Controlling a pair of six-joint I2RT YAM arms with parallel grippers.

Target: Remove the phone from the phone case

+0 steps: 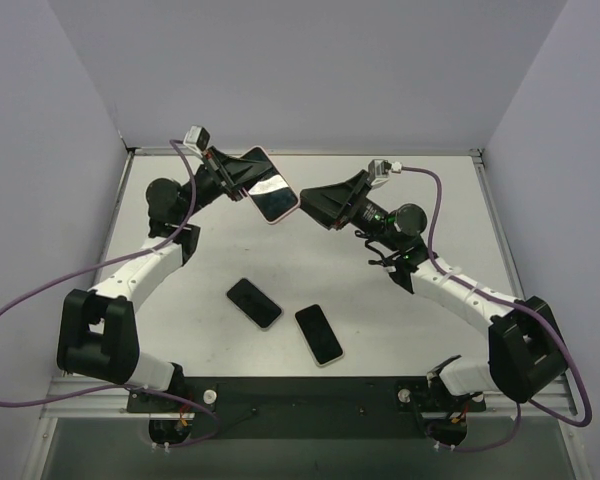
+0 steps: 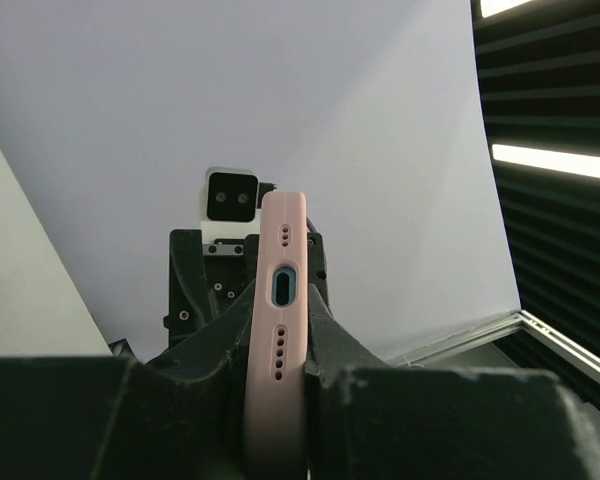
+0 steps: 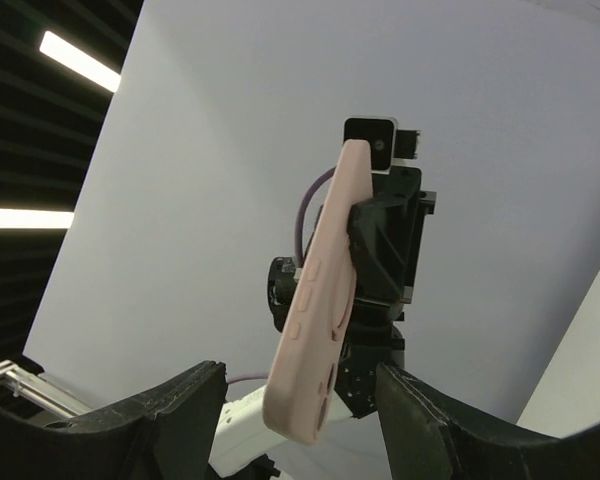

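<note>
My left gripper point(image 1: 242, 178) is shut on a phone in a pink case point(image 1: 274, 198), held raised above the table with its screen upward in the top view. In the left wrist view the pink case point(image 2: 280, 350) stands upright between the fingers, its port end showing. My right gripper point(image 1: 325, 205) is open just right of the case's lower corner. In the right wrist view the pink case point(image 3: 320, 300) rises between and beyond the open fingertips, its buttoned side visible; whether they touch it I cannot tell.
Two dark phones lie on the white table, one point(image 1: 254, 303) at centre left and another point(image 1: 319, 334) near the front edge. The table point(image 1: 430, 190) is otherwise clear, with pale walls around it.
</note>
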